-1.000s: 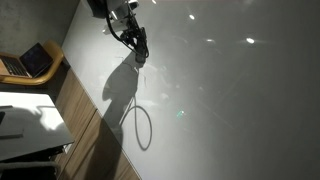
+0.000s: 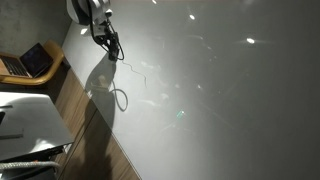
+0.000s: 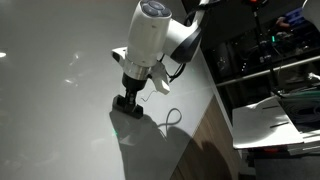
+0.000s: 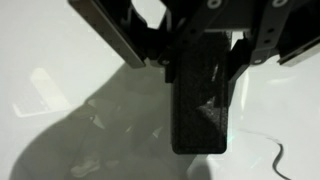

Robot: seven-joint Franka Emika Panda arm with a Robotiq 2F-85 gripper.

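A black block [image 4: 201, 115], which looks like a whiteboard eraser, is held between the fingers of my gripper. In exterior view 2 the block [image 3: 127, 105] is at the pale, glossy board [image 3: 60, 110], below the arm's white wrist; whether it presses on the surface I cannot tell. Exterior view 1 has my gripper [image 2: 113, 50] near the board's upper left edge, with the block hard to make out there. A thin dark line [image 4: 279, 160] curves on the board to the right of the block, apart from it.
A small green mark [image 2: 180, 114] shows on the board, whose wide right part is clear. Along its left edge runs a wooden panel, with a laptop [image 2: 37, 60] on a chair and a white table [image 2: 30, 122] beyond. The arm casts a dark shadow.
In exterior view 1 my gripper has moved up and left along the board, nearer its left edge. The shadow moved along, and more of the dark line shows.
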